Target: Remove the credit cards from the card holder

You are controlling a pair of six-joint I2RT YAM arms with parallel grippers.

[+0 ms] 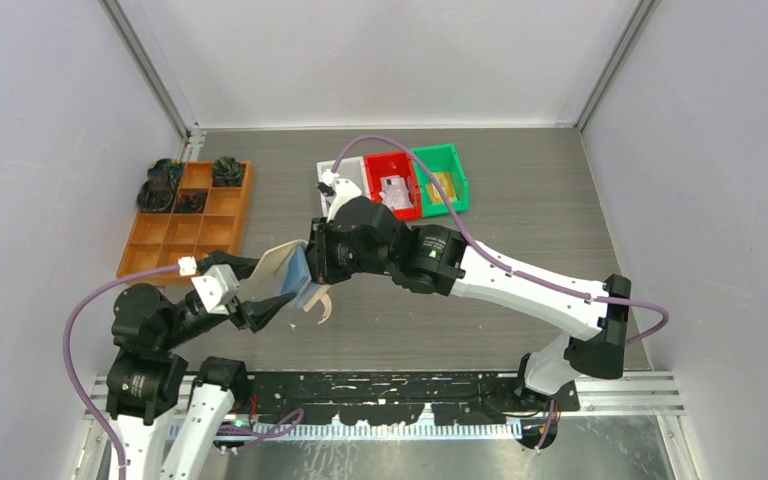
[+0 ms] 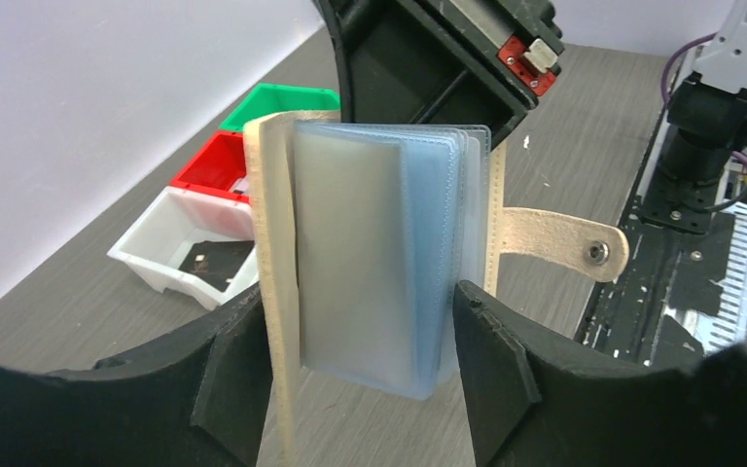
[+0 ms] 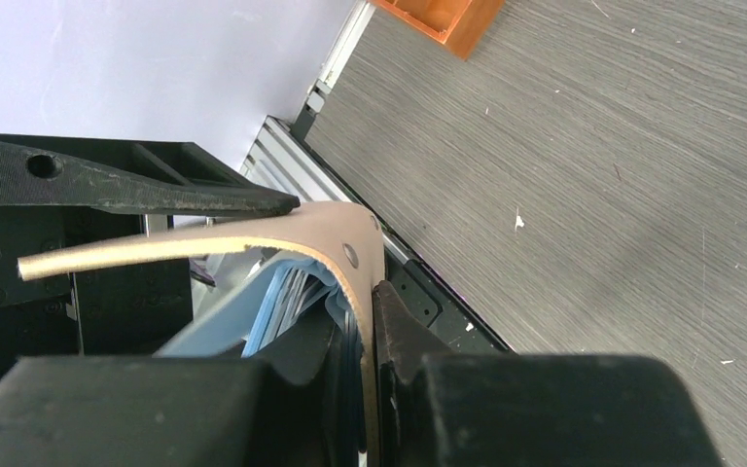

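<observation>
The tan card holder [image 1: 280, 262] with blue translucent sleeves [image 2: 389, 253] is held in the air by my right gripper, shut on its spine end. My left gripper [image 1: 265, 288] is part open around the holder's other end, its fingertips at the cover edges in the left wrist view. The strap with a snap [image 2: 564, 238] hangs out to the side. Whether cards sit in the sleeves cannot be told clearly.
An orange compartment tray [image 1: 160, 250] stands at the left. White [image 2: 156, 243], red [image 1: 390, 160] and green [image 1: 440, 155] bins stand at the back. The table between them and me is clear.
</observation>
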